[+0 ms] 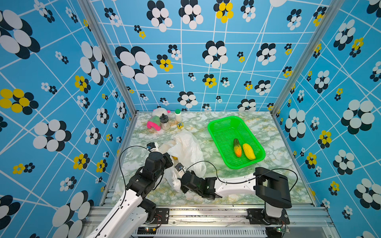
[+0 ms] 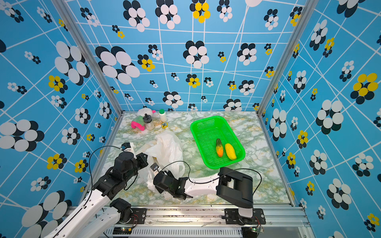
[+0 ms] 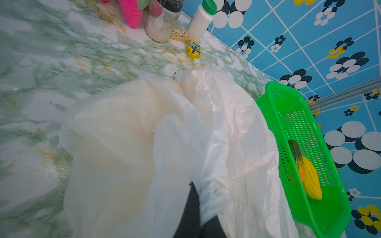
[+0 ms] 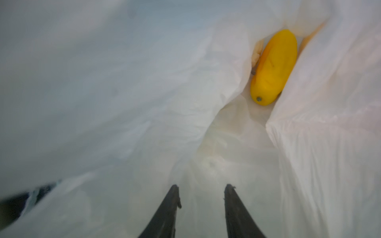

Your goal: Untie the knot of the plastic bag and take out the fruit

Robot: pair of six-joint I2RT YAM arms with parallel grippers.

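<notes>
The crumpled white plastic bag (image 1: 186,150) lies on the marble table, my left gripper at its top, shut, with gathered plastic rising between or against its fingertips. My right gripper is low in the bag; its two dark fingertips show apart, with blurred white plastic behind, so what is between them is unclear. In the right wrist view a yellow oblong fruit (image 4: 273,67) lies inside the bag beyond those fingertips. A green basket (image 1: 217,134) to the right holds an orange-green fruit (image 1: 237,147) and a yellow fruit (image 1: 248,152).
A plush toy (image 2: 138,125), dark-lidded jar (image 2: 149,123), white bottle (image 2: 162,116) and small yellow toy (image 2: 164,125) stand at the back left. The table is clear at the far right, beside the basket.
</notes>
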